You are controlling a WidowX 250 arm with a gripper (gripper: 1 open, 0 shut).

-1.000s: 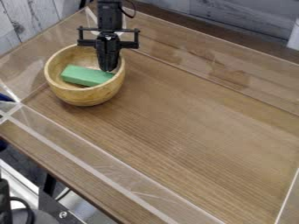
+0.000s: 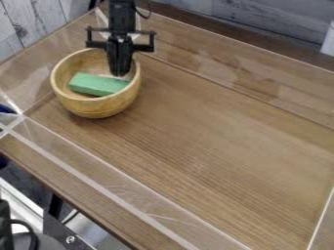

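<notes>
My black gripper (image 2: pixel 120 68) is shut and points down over the back part of a round wooden bowl (image 2: pixel 115 106) at the upper left of the view. A green block (image 2: pixel 97 85) lies inside the bowl, just in front of and left of the gripper's tips. I cannot tell whether the tips touch it; nothing shows held between them.
A wide wooden table (image 2: pixel 216 146) is clear to the right of the bowl and in front of it. A pale wall runs along the top right. Dark cables or parts sit at the lower left edge.
The gripper has shifted slightly up over the bowl. The bowl and block have moved a little.
</notes>
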